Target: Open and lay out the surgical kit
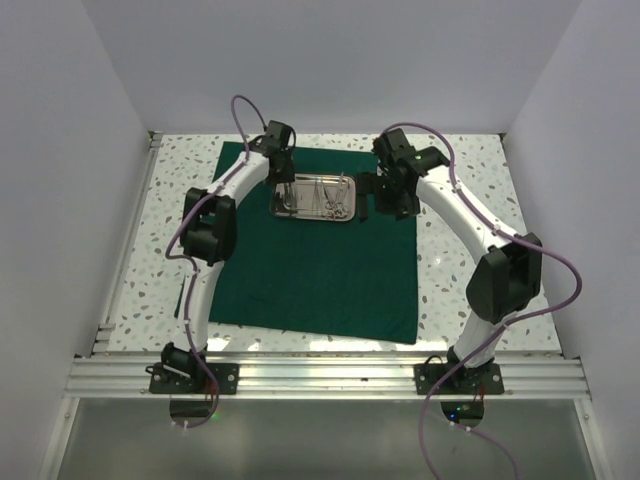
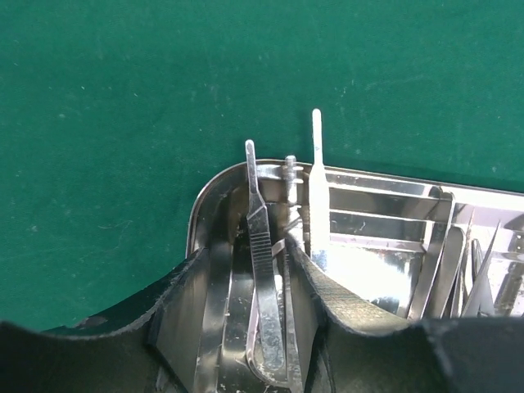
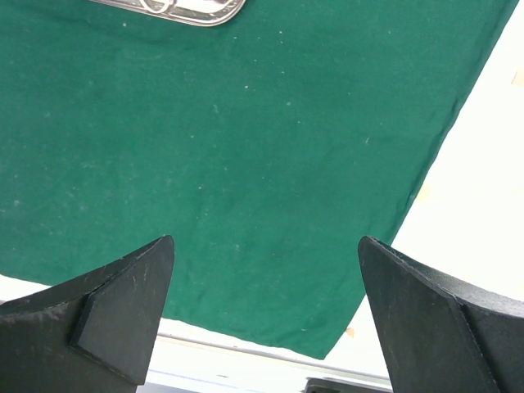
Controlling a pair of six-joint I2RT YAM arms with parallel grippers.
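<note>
A metal tray (image 1: 313,219) of surgical instruments lies on the green cloth (image 1: 300,275), toward its far side. At the tray's left end is my left gripper (image 1: 285,205), its fingers part open. Between its fingers in the left wrist view runs a scalpel handle (image 2: 260,237) with a ridged grip; whether a finger touches it I cannot tell. Close to the right finger lie another metal handle (image 2: 291,196) and a pale flat handle (image 2: 318,196). My right gripper stands open over bare cloth, nothing between its fingers, just right of the tray.
Scissors and other instruments (image 1: 335,208) fill the tray's right half. In front of the tray the cloth is wide and bare. Speckled table (image 1: 480,270) shows to the right of the cloth.
</note>
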